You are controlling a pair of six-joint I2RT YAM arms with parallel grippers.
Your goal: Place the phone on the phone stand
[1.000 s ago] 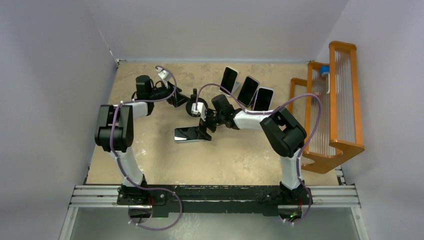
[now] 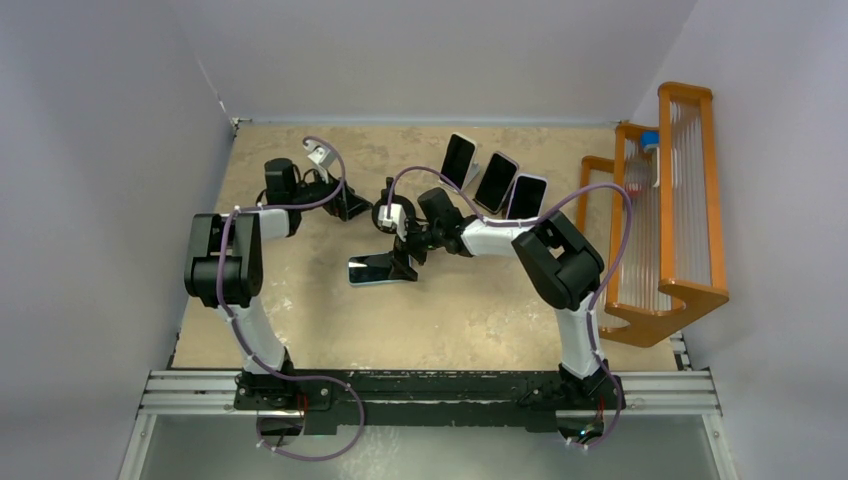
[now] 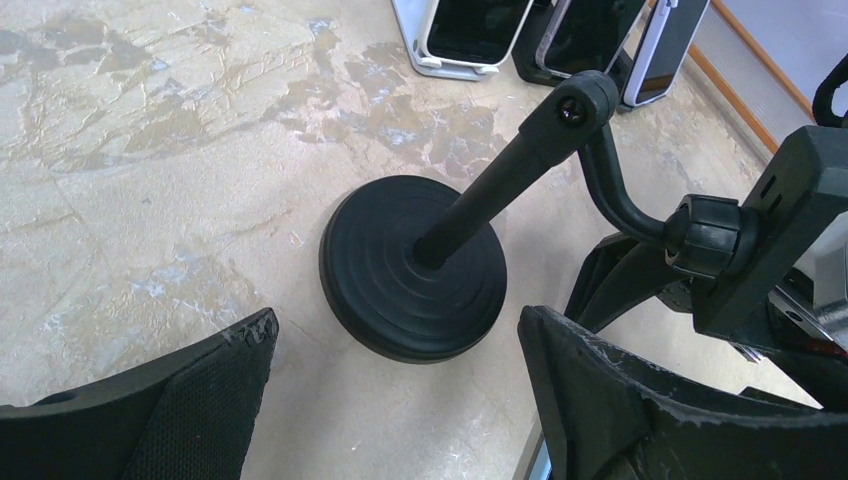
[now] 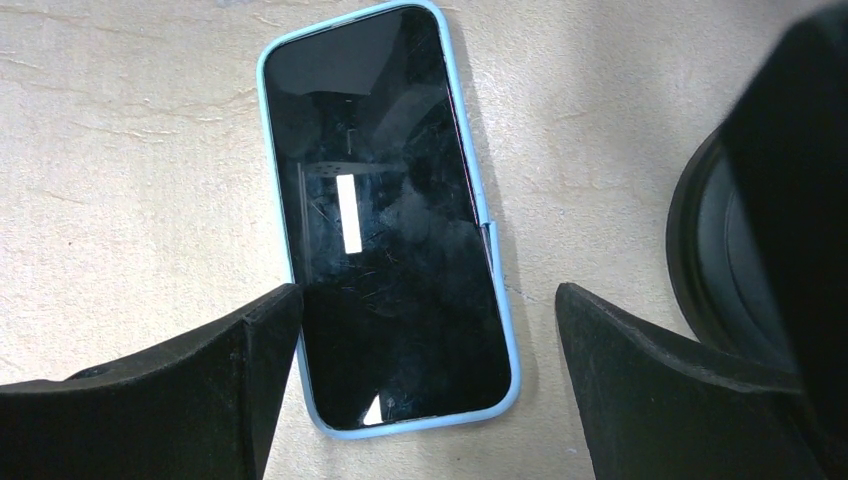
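A phone point(image 4: 390, 240) with a light blue edge lies flat on the table, screen up. Over its near end is my right gripper, its fingers spread: the left fingertip overlaps the phone's left edge in the right wrist view, and the right one is clear of the other edge. The black phone stand point(image 3: 410, 290), with a round base and jointed arm, stands just behind the phone. My left gripper points at the stand's base from the left, its fingers apart with nothing between them. In the top view the right arm hides part of the phone.
Three other phones lean on holders at the back: one on a white holder point(image 2: 459, 157), a middle phone point(image 2: 496, 182) and a right phone point(image 2: 526, 196). A wooden rack point(image 2: 668, 220) fills the right side. The front of the table is clear.
My left gripper has drawn back slightly to the left and towards the front. The right gripper has shifted a little left over the phone. The phone and the stand have stayed in place.
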